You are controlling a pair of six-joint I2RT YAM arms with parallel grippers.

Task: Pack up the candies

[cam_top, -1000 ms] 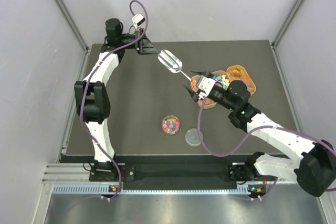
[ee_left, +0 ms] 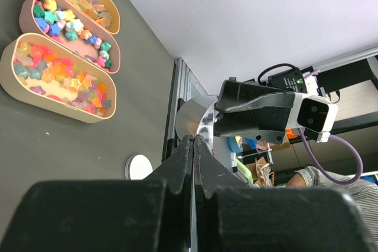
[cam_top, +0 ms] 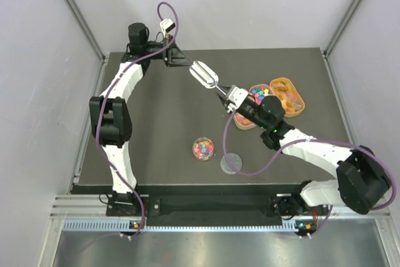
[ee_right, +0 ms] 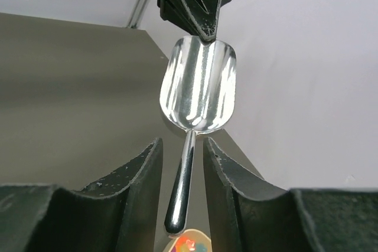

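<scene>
A shiny metal scoop (cam_top: 203, 74) hangs above the table, its bowl edge pinched by my left gripper (cam_top: 191, 63). In the left wrist view the fingers (ee_left: 184, 160) are closed together at the scoop's rim. My right gripper is open, with the scoop's handle (ee_right: 184, 175) running between its fingers; a gap shows on both sides. Candies fill three oval trays: a cream one (ee_left: 88, 114), a pink one (ee_left: 112, 63) and an orange one (ee_left: 113, 16). A round clear jar (cam_top: 203, 149) near the front holds colourful candies.
A round clear lid (cam_top: 231, 163) lies on the table right of the jar. My right arm partly covers the trays in the top view. The left and centre of the dark tabletop (cam_top: 165, 117) are bare.
My right gripper has moved up and left, its fingers coming closer together around the end of the scoop's handle. The left gripper and scoop have shifted only slightly.
</scene>
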